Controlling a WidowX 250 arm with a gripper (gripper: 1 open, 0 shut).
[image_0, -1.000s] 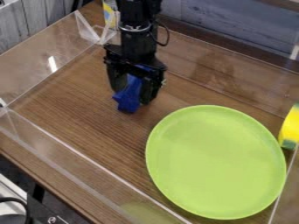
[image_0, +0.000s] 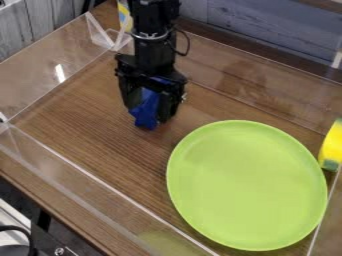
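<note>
My black gripper (image_0: 152, 92) is open, low over a blue object (image_0: 148, 112) in the upper middle of the camera view, its fingers around or just above it. The object's upper part is hidden by the gripper, and I cannot tell if the fingers touch it. A large light green round plate (image_0: 246, 186) lies at the lower right.
A yellow object (image_0: 330, 150) stands at the right edge, and another yellow one (image_0: 124, 16) at the back, partly hidden. Clear walls edge the wooden table (image_0: 87, 135). The table's left and back middle are otherwise free.
The gripper has shifted slightly over the blue object since a second ago, and more of it covers the object's upper part. The plate is unmoved.
</note>
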